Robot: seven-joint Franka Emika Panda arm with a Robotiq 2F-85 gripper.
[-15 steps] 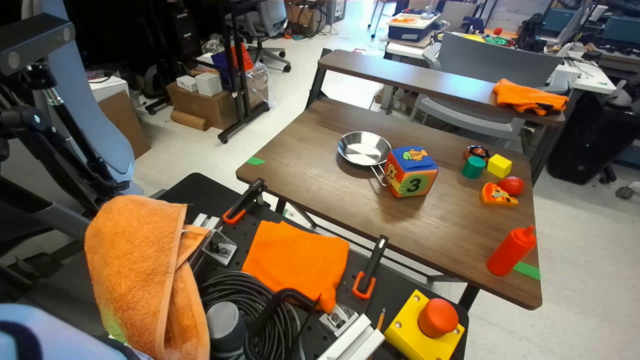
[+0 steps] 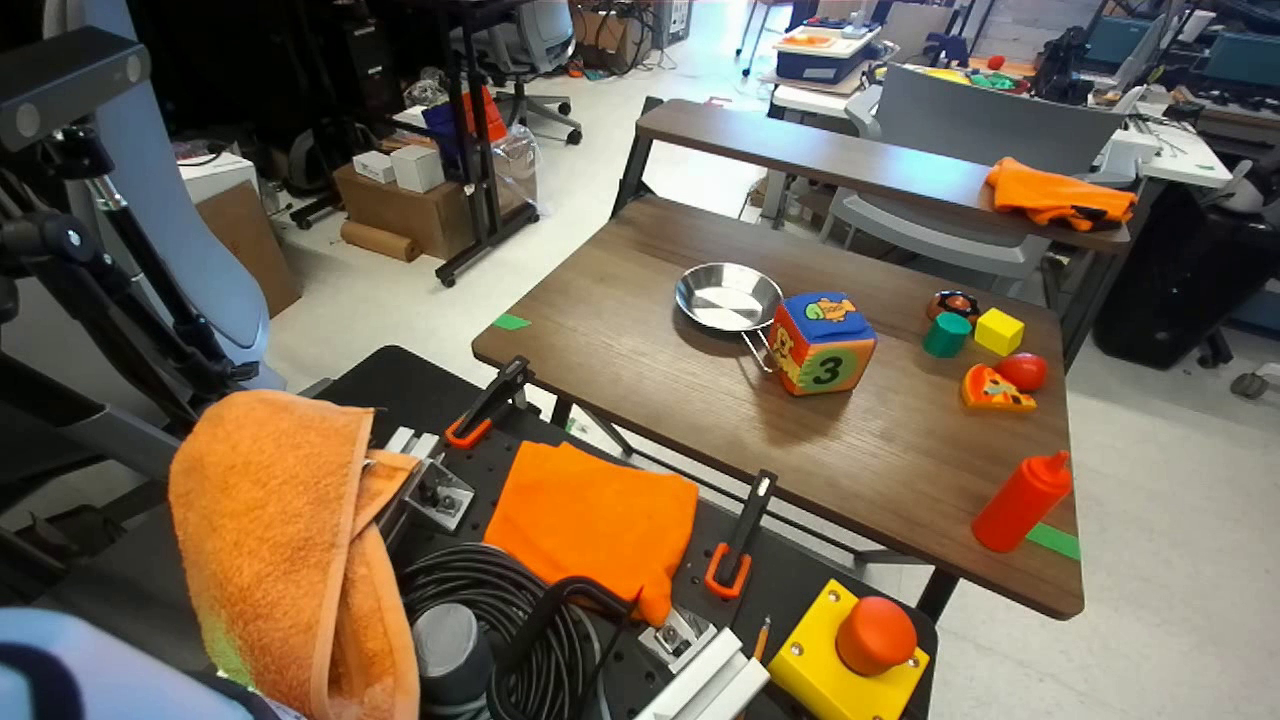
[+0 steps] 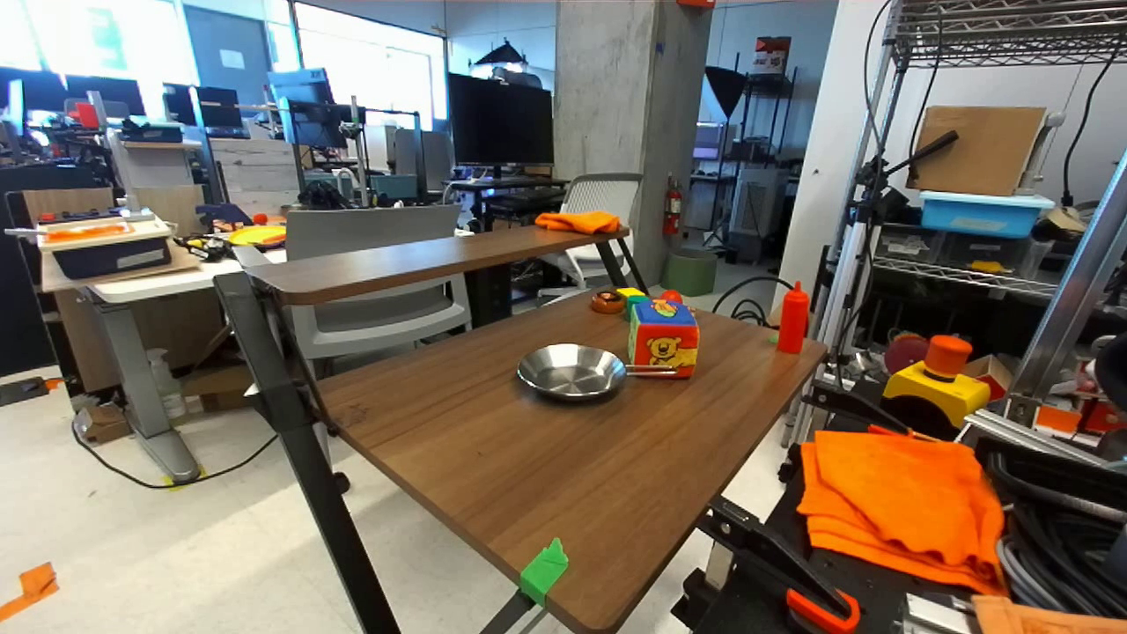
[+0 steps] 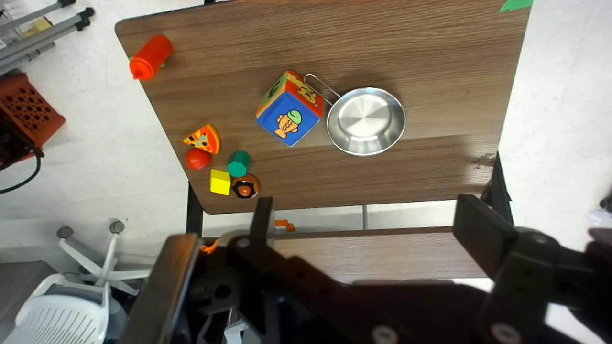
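In the wrist view my gripper stands open, its dark fingers wide apart with nothing between them. It looks down from above the table; neither exterior view shows it. A steel pan rests on the wooden table, its wire handle reaching the soft picture cube. Whether handle and cube touch is unclear. Near one end is an upright red squeeze bottle. A pizza slice, red ball-like toy, green block, yellow block and brown ring-shaped toy cluster together.
A raised shelf runs along the table's far side, with an orange cloth on it. Beside the near edge, a black cart carries clamps, cables and a yellow box with a red button. Bare tabletop surrounds the pan.
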